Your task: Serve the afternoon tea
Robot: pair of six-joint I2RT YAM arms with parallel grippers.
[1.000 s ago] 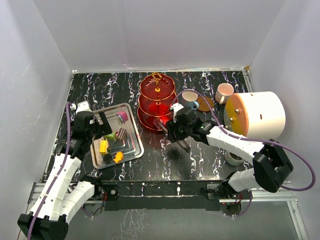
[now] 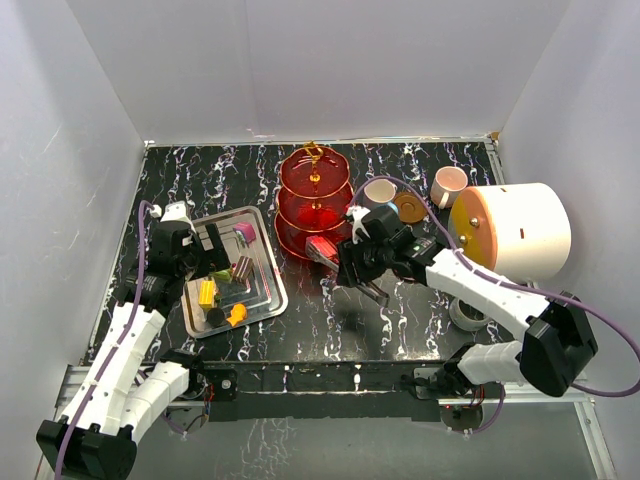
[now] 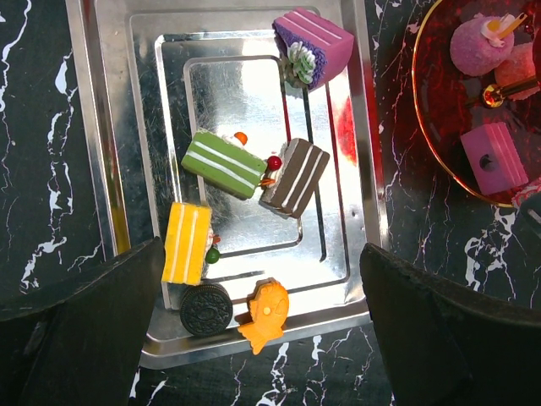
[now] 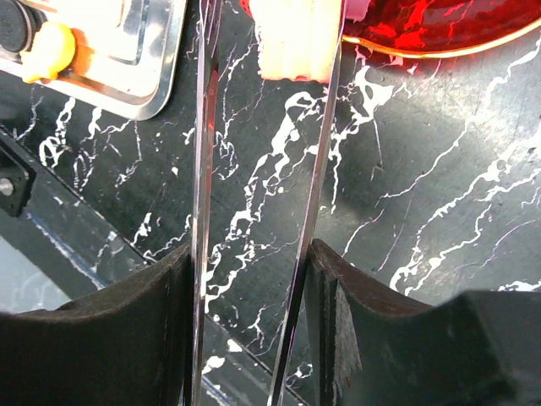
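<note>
Held in my right gripper is a pair of metal tongs (image 4: 314,186), its two arms spread apart. Near the tongs' far end shows a pale pinkish-orange cake (image 4: 296,38), close to the right arm, with a gap toward the left one; the tips are out of view. From above, this red-pink cake (image 2: 322,246) lies by the lowest tier of the red three-tier stand (image 2: 315,215). My left gripper is open and empty over the metal tray (image 3: 89,110), which bears green (image 3: 224,165), brown (image 3: 296,178), yellow (image 3: 186,243) and purple (image 3: 317,46) cakes.
A black cookie (image 3: 205,309) and an orange fish-shaped piece (image 3: 265,315) lie at the tray's near end. Mugs, including a pink one (image 2: 449,185), a brown coaster (image 2: 409,207) and a big white cylinder (image 2: 525,230) stand right. The front middle counter is clear.
The right arm's elbow has shifted right and slightly toward the front. The tongs now look less spread, and the cake at their end shows more clearly. The left arm has barely moved.
</note>
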